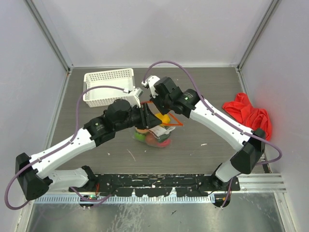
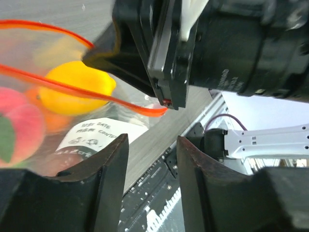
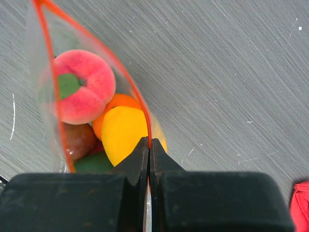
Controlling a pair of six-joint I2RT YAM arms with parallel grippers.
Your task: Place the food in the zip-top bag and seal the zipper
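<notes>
The clear zip bag with an orange zipper rim [image 1: 174, 119] stands mid-table, its mouth spread. Inside are a pink peach [image 3: 84, 87], a yellow fruit [image 3: 123, 133], an orange fruit [image 3: 118, 104], a brown-red item [image 3: 77, 140] and something dark green [image 3: 94, 163]. My right gripper is shut on the bag's orange rim. My left gripper is open beside the bag, nothing between its fingers; the near end of the orange rim [image 2: 149, 112] lies just beyond its tips. In the top view, both grippers partly hide the bag.
At the back left stands an empty white basket [image 1: 91, 102]. A red cloth [image 1: 248, 117] lies at the right edge of the table. Bare table [image 1: 207, 150] surrounds the bag at the front and right. The two arms' ends are very close together.
</notes>
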